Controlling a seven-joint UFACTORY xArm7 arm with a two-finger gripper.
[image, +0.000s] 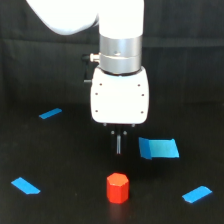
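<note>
A red block (118, 188), six-sided in outline, rests on the dark surface near the front middle of the camera view. Above it in the picture, and apart from it, hangs my gripper (119, 151) below a white housing (120, 96). Its fingers show only as a thin light streak against black, so how the fingers stand is unclear. Nothing is visible held at the tips. No contact with the block shows.
Blue tape strips lie at the back left (50, 114), front left (26, 186) and front right (197, 194). A wider blue patch (159, 149) lies right of the gripper. Between these the dark surface looks clear.
</note>
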